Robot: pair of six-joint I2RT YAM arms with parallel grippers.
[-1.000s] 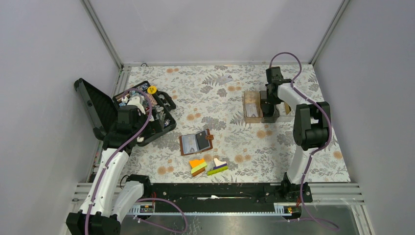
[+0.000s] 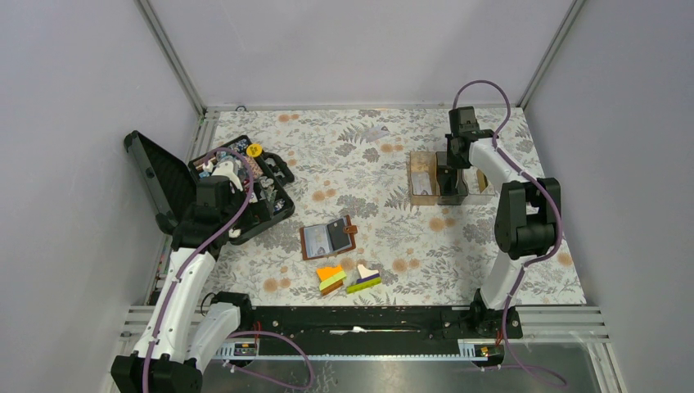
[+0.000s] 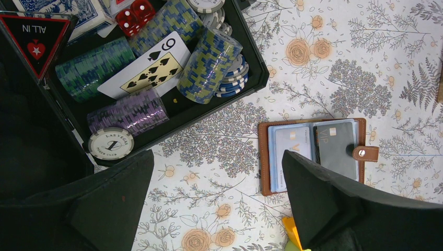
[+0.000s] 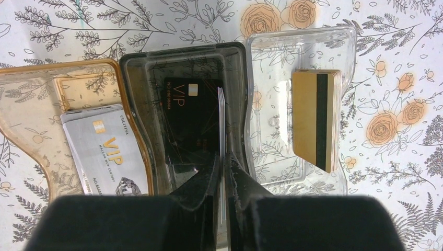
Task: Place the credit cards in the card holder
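Observation:
My right gripper is shut on a thin stack of cards (image 4: pixel 221 120), held edge-on over the smoked tray (image 4: pixel 237 68), where a black VIP card (image 4: pixel 189 117) lies. Silver cards (image 4: pixel 102 146) lie in the amber tray (image 4: pixel 36 78), gold cards (image 4: pixel 308 120) in the clear tray (image 4: pixel 271 47). The brown card holder (image 3: pixel 265 157) lies open at the table's lower middle with cards in its sleeves. My left gripper hangs open by the poker case (image 3: pixel 209 102), nothing between its fingers.
Orange, green and white pieces (image 2: pixel 331 278) lie below the card holder. The poker case with chips and playing cards takes up the left side. The middle and back of the table are mostly clear.
My right arm has shifted slightly up and right in the top view, its wrist a little higher. The left arm and the objects on the table look unchanged.

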